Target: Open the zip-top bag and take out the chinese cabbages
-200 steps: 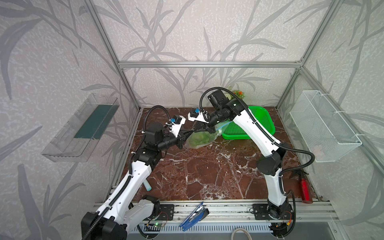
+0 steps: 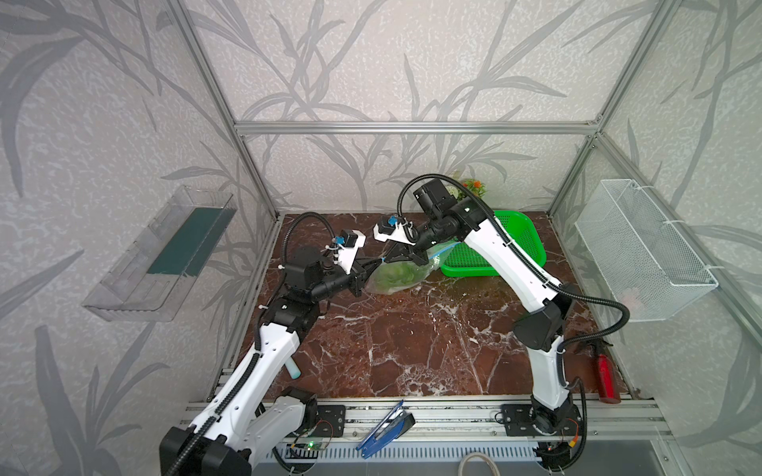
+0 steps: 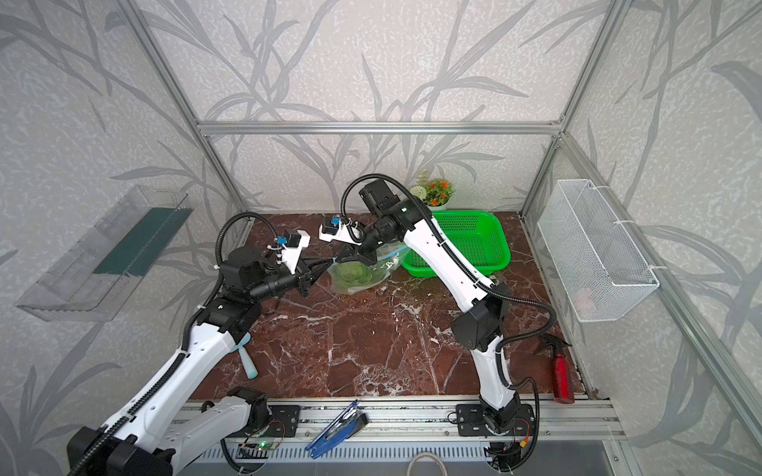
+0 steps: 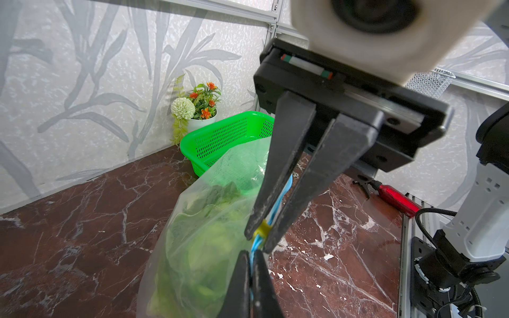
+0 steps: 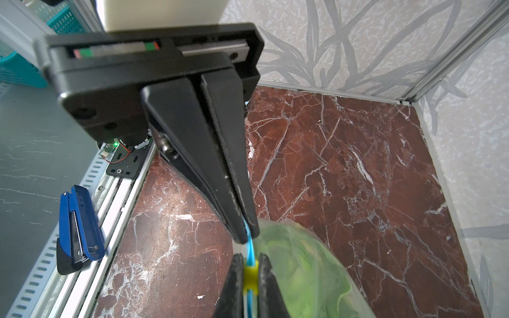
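Note:
A clear zip top bag (image 2: 397, 274) with pale green cabbage (image 4: 201, 254) inside lies on the marble table, near the middle. Both grippers meet at its blue zip edge, with a yellow slider (image 4: 262, 229) there. My right gripper is shut on the slider and zip edge. Beside it, my left gripper is shut on the blue zip edge, its fingertips tight together.
A green basket (image 2: 532, 261) and a flowerpot (image 3: 435, 204) stand behind the bag. A wire basket hangs on the right wall, a clear plastic tray on the left. A red bottle (image 2: 605, 377) lies front right, a blue stapler (image 2: 385, 432) on the front rail. The front middle table is clear.

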